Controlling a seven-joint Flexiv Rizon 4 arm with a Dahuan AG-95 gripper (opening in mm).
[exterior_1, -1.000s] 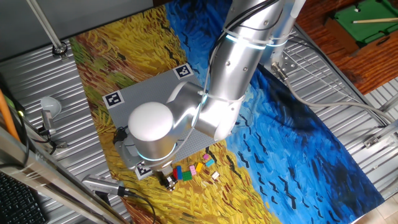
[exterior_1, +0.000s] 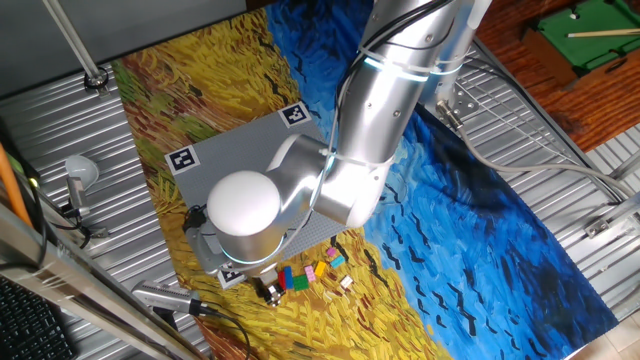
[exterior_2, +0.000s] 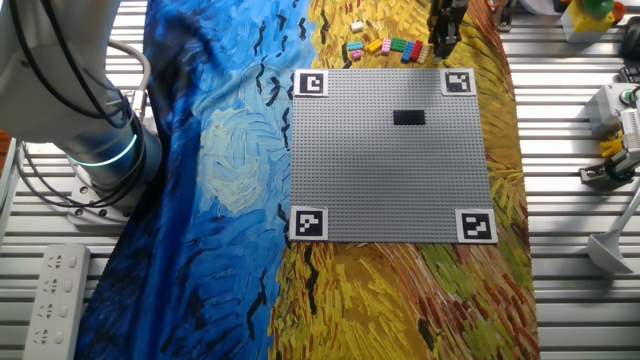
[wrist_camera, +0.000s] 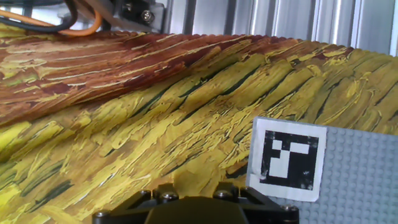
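Note:
The grey studded baseplate (exterior_2: 380, 180) lies flat with a marker tag at each corner. A black brick (exterior_2: 409, 117) sits on it, toward the edge nearest the loose bricks. Beyond that edge runs a curved row of coloured bricks, among them a green brick (exterior_1: 300, 283), a blue brick (exterior_1: 288, 277) and a pink brick (exterior_1: 310, 272). My gripper (exterior_2: 445, 32) points down beside the row's end, off the plate. In the wrist view the fingertips (wrist_camera: 166, 193) show only at the bottom edge; whether anything is between them is unclear.
A white brick (exterior_1: 346, 282) lies slightly apart from the row. A grey device with a cable (exterior_1: 165, 298) lies near the cloth's edge, beside the gripper's side of the table. Most of the baseplate is bare.
The rounded wrist housing has shifted slightly toward the bottom of exterior view 1. The bricks show no clear movement.

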